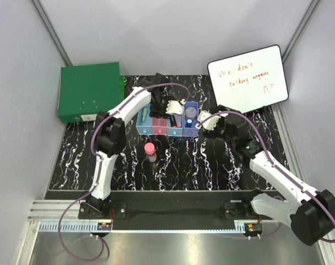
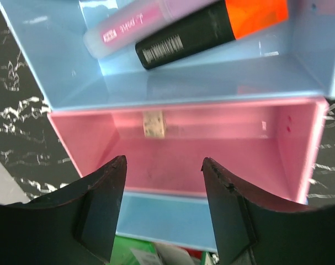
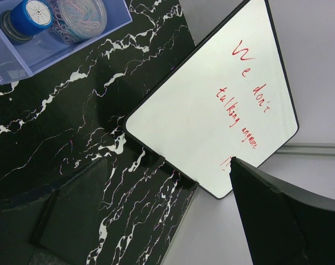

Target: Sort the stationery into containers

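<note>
My left gripper is over the pink bin, its fingers apart and nothing between them. A small beige piece shows inside that bin, against its long side. In the neighbouring light blue bin lie a pink-purple glue tube and a black marker with an orange end. The violet bin holds a blue-and-white round item and a clear tub of paper clips. Right of the bins, above bare table, my right gripper is open and empty.
A pink-capped bottle stands on the black marbled table in front of the bins. The green box is at the back left, a whiteboard at the back right. The table's front middle is free.
</note>
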